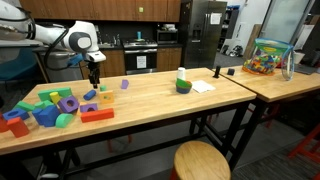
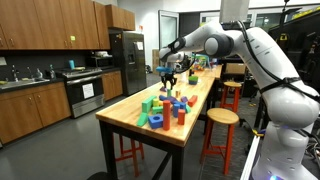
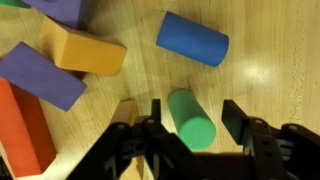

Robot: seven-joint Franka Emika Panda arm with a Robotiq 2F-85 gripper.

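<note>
In the wrist view a green cylinder (image 3: 191, 122) stands out between the two dark fingers of my gripper, its lighter round end facing the camera. The fingers are parted, and bare wood shows between the cylinder and each fingertip, so nothing is gripped. From exterior view 1, my gripper (image 1: 95, 82) is low over the far side of the wooden table, among the colored blocks. A blue cylinder (image 3: 193, 39) lies just left of the green one. How high the fingertips are above the tabletop is hard to judge.
An orange block (image 3: 83, 50), a purple block (image 3: 42, 75) and a red block (image 3: 25, 130) crowd the wrist view's left side. More blocks fill the table's near left end. A green bowl (image 1: 183, 87) stands farther right; the tabletop between is mostly clear.
</note>
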